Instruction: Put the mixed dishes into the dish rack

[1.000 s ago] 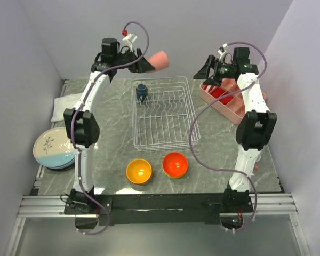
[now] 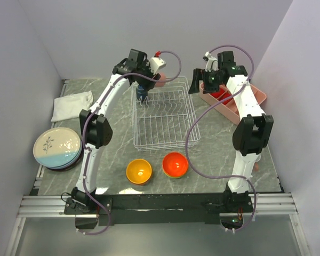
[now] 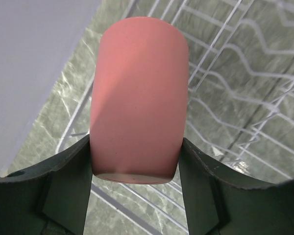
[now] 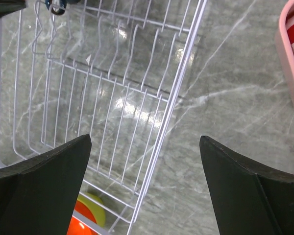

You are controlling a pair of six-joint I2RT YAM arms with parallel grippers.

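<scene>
A pink cup (image 3: 138, 93) fills the middle of the left wrist view, between the fingers of my left gripper, over the back of the white wire dish rack (image 2: 165, 143). In the top view the cup (image 2: 160, 78) sits beside a dark blue cup (image 2: 141, 93) in the rack's back-left. My right gripper stands open with nothing between its fingers, over the rack's right side. An orange-yellow bowl (image 2: 138, 170) and a red bowl (image 2: 175, 165) sit in front of the rack; stacked plates (image 2: 56, 146) lie at the left.
A pink compartment tray (image 2: 232, 112) with red items is at the back right. A folded white cloth (image 2: 72, 106) lies at the back left. Grey walls bound the counter behind and at both sides.
My left gripper has brought the pink cup down toward the back of the rack. My right gripper has moved slightly left and toward the front.
</scene>
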